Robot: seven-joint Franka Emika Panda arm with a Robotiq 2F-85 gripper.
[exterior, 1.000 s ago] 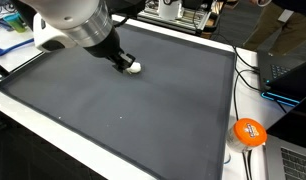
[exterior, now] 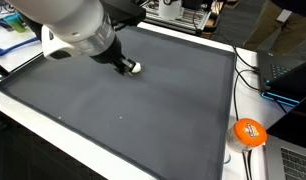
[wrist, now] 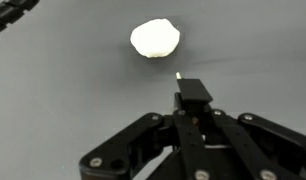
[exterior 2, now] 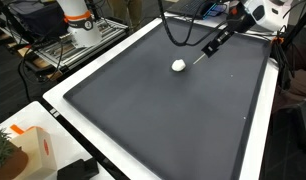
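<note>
A small rounded white object [wrist: 155, 38] lies on the dark grey board; in exterior view 1 the same white object [exterior: 136, 67] appears just beside the fingers. My gripper is shut on a thin pale stick [wrist: 178, 76], whose light tip pokes out past the black fingers and points toward the white object, with a gap between them. From exterior view 2 the stick [exterior 2: 200, 58] slants down from the gripper [exterior 2: 210, 48], to the right of the white object [exterior 2: 178, 65]. Most of the stick is hidden by the fingers in the wrist view.
The grey board [exterior: 178, 110] is otherwise largely clear, with a dark rim around it. An orange-lidded jar [exterior: 247, 134] stands off its right side near a laptop [exterior: 288, 160]. A black cable [wrist: 8, 12] crosses the wrist view's upper left corner.
My arm has come down a little and shifted slightly rightward in exterior view 1, near the white object. The white object looks to be in the same place.
</note>
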